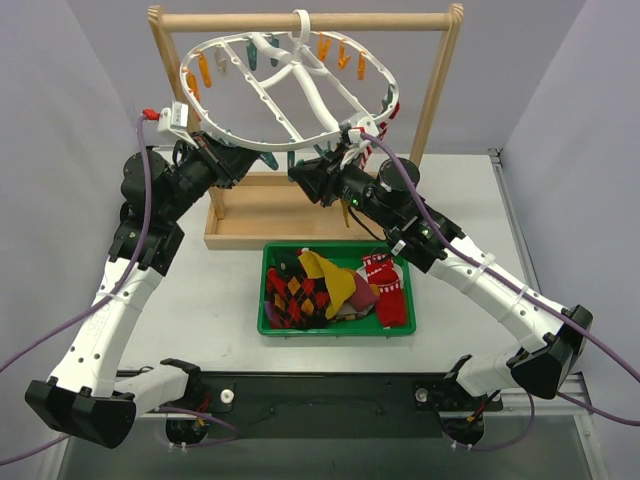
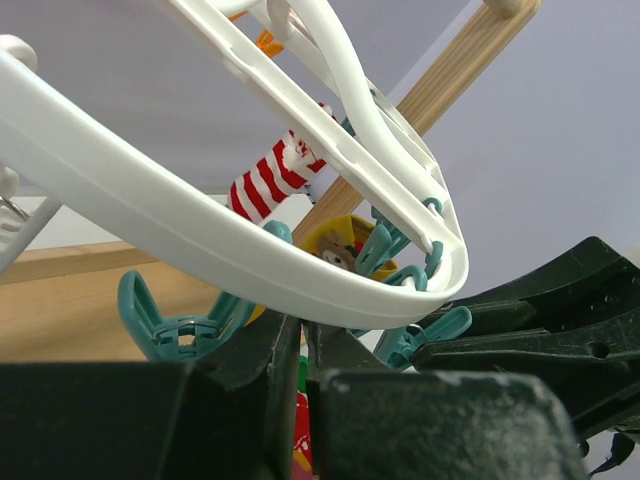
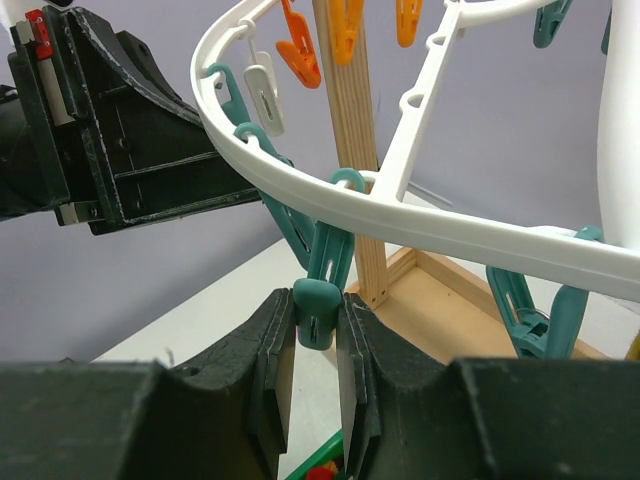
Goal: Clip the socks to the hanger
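Observation:
The white round hanger (image 1: 280,140) carries several teal, orange and white clips. My right gripper is shut on the handle of a teal clip (image 3: 331,250) at the rim. In the left wrist view, my left gripper has its fingers together under the rim, with nothing visible between them. Right of it is the clip at the right gripper; another teal clip (image 2: 185,325) hangs to its left. A red-and-white striped sock (image 2: 275,180) and a yellow sock (image 2: 345,240) hang farther back.
Below the hanger, a green tray (image 1: 340,333) holds dark diamond-patterned, yellow and red socks (image 1: 392,312). A wooden frame (image 1: 440,95) supports the hanger. White table (image 1: 170,315) lies bare on either side of the tray.

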